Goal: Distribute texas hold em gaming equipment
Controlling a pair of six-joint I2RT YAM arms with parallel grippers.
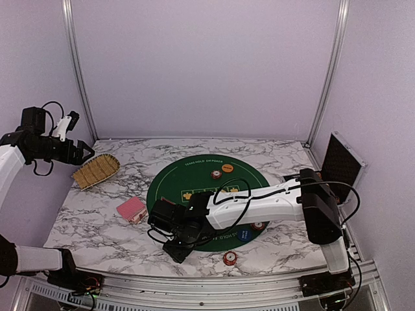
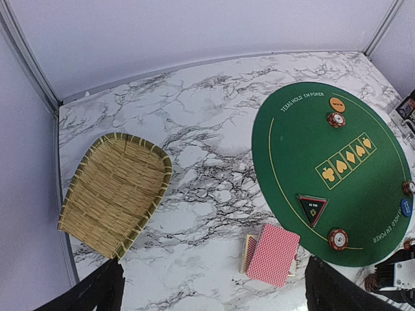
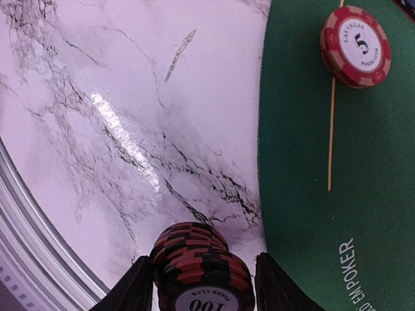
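Note:
In the right wrist view a stack of black-and-red chips (image 3: 202, 278), with 100 on its top face, stands on the marble between the fingers of my right gripper. A narrow gap shows beside the right finger; on the left, finger and stack look very close. From above, the right arm hides this stack. My left gripper (image 1: 83, 153) is open and empty, high at the far left. The green poker mat (image 1: 175, 175) carries red chips (image 2: 338, 239), a black triangular ALL IN marker (image 2: 313, 208) and an orange disc (image 1: 227, 168). Red-backed cards (image 2: 273, 255) lie left of it.
A woven basket (image 2: 115, 188) lies at the left. One red chip stack (image 1: 229, 258) sits off the mat near the front edge, and a blue disc (image 1: 244, 234) on the mat's front right. An open dark case (image 1: 342, 165) stands at the right. Marble between basket and mat is clear.

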